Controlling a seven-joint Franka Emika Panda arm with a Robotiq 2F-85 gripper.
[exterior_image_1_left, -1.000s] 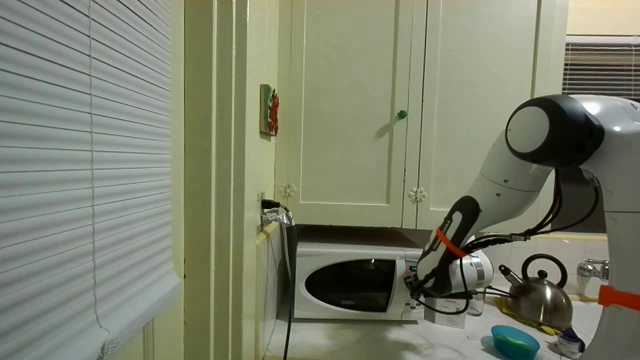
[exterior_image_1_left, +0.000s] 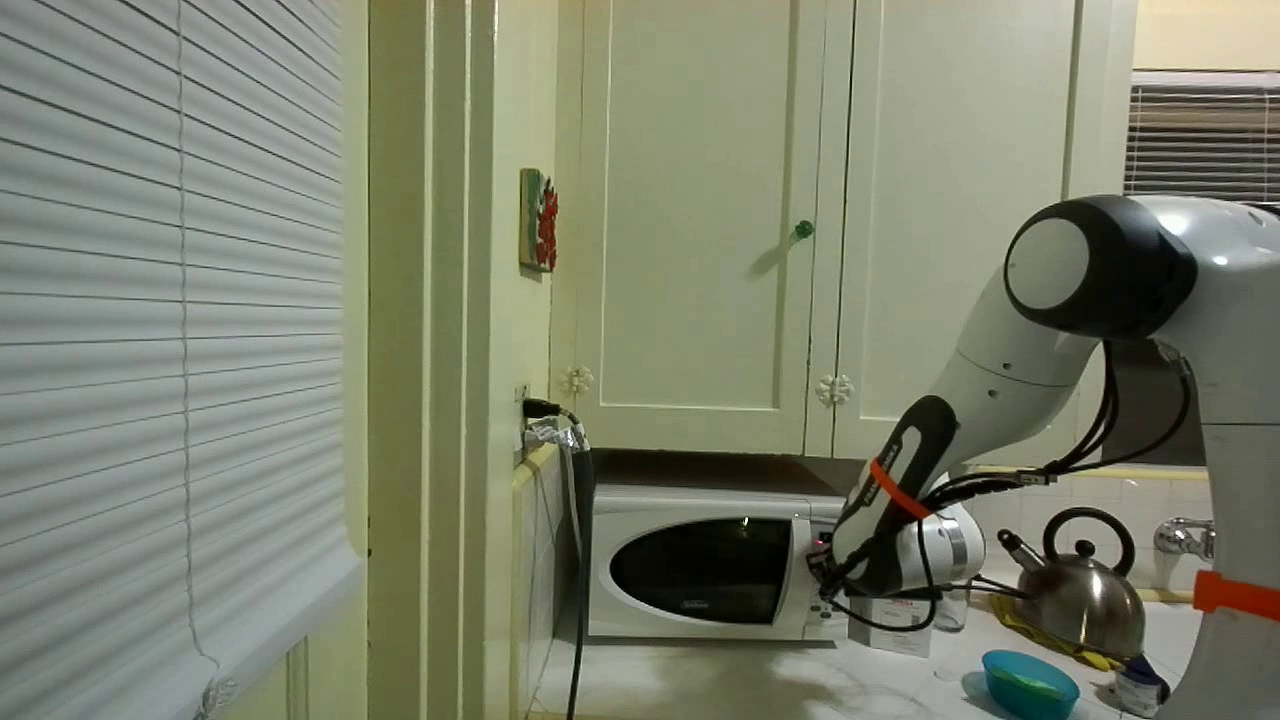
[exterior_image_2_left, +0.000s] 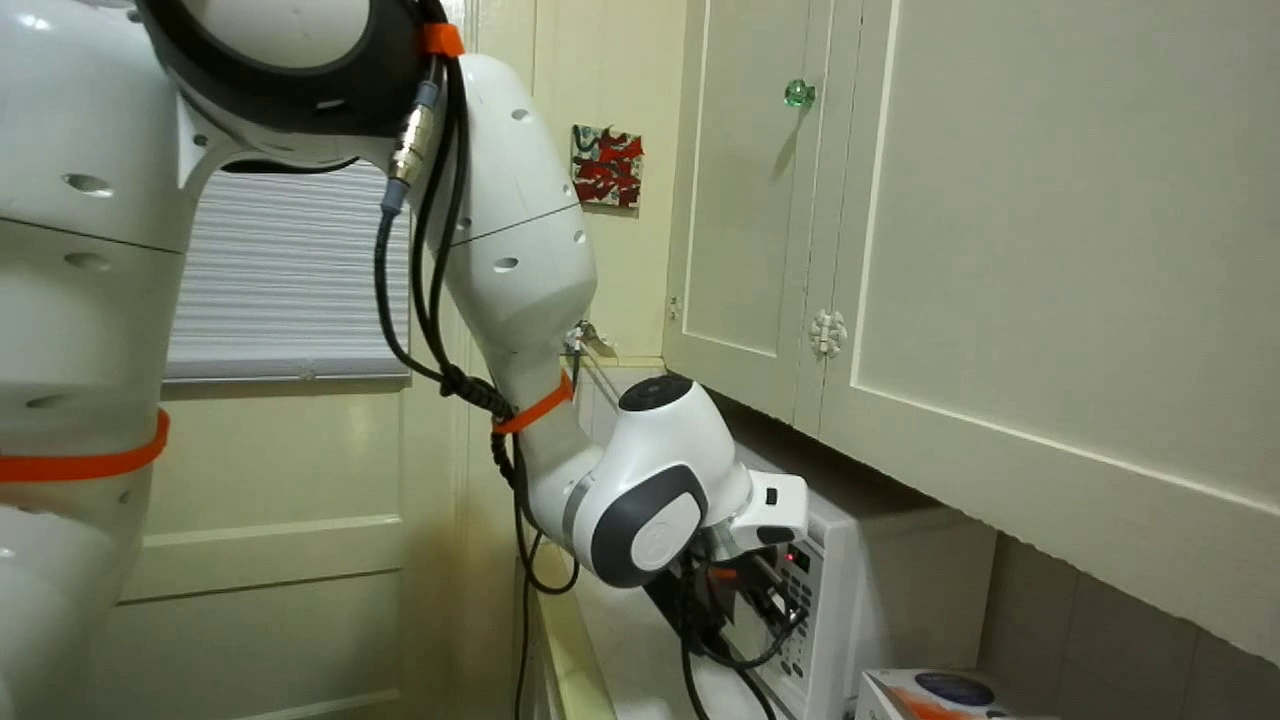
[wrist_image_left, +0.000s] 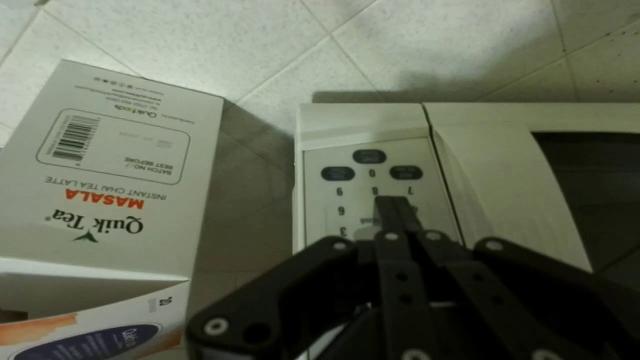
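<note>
A white microwave (exterior_image_1_left: 720, 510) stands on the counter beneath the cabinets, its door with the dark oval window closed. In the wrist view its keypad (wrist_image_left: 336, 201) appears upside down, with number keys and dark oval buttons. My gripper is shut, and nothing shows between its fingers. The fingertips overlap the number keys in that view; whether they touch the panel I cannot tell. From the second exterior view, the gripper (exterior_image_2_left: 786, 612) is right at the front of the control panel (exterior_image_2_left: 801, 600), with cables partly hiding it.
A Quik Tea box (wrist_image_left: 114, 174) stands beside the microwave on the keypad side. Farther right on the counter are a teal bowl (exterior_image_1_left: 1029, 684) and a steel kettle (exterior_image_1_left: 1086, 600). Cabinet doors (exterior_image_1_left: 702, 216) hang above. Bare counter (exterior_image_1_left: 720, 684) lies in front of the microwave.
The arm has shifted very slightly left toward the microwave, its elbow a little lower. The microwave, bowl and kettle stand where they were.
</note>
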